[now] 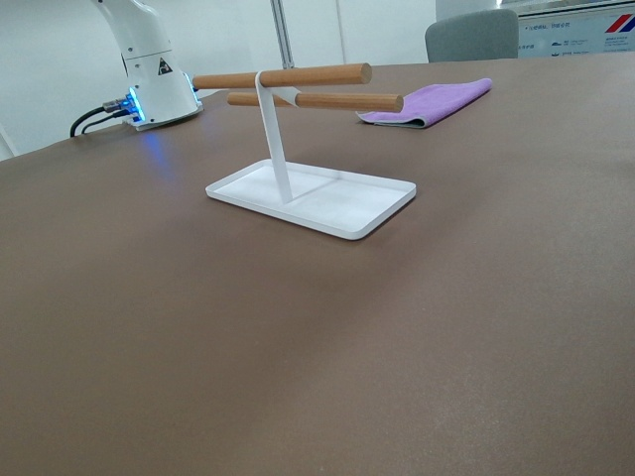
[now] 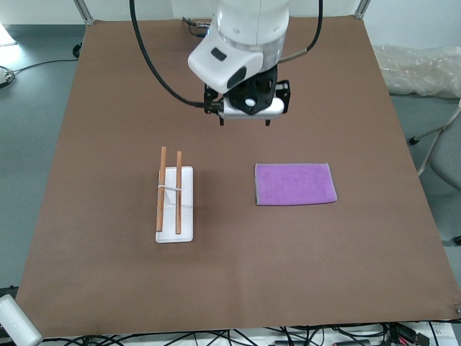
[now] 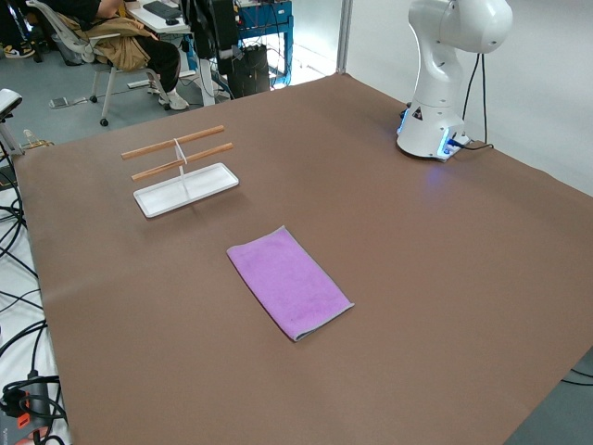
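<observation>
My gripper [image 2: 245, 121] hangs at the top centre of the camera left view, above the bare table; its two dark fingers stand wide apart with nothing seen between them. Below it to the left stands a white rack with two wooden bars on a rectangular tray [image 2: 185, 227] [image 1: 347, 208] [image 3: 208, 181]. To the rack's right a purple cloth [image 2: 295, 184] [image 1: 437, 102] [image 3: 289, 283] lies flat and folded on the table. In the camera right view only the arm shows, not the fingers.
The brown table [image 2: 238, 267] is otherwise clear. Cables run along its near edge in the camera left view, and a grey chair [image 2: 446, 151] stands beyond its right edge. A person sits past the table in the camera right view.
</observation>
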